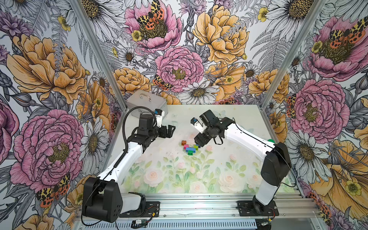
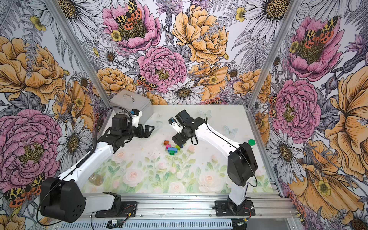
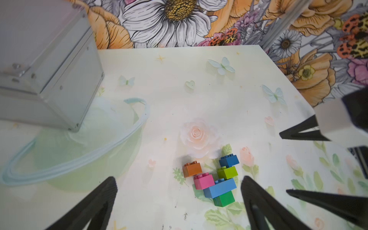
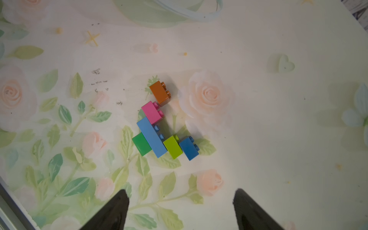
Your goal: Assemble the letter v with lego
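Observation:
Lego bricks form a V shape flat on the table: orange and pink on one arm, lime and dark blue on the other, with light blue and green at the point. Orange and pink touch at their corners. My left gripper is raised left of the bricks, open and empty. My right gripper hangs open above and behind the bricks, its fingers empty in the right wrist view.
A grey metal box stands at the back left. A green-lidded bottle is at the right edge, partly hidden in the top left view. The table around the bricks is mostly clear.

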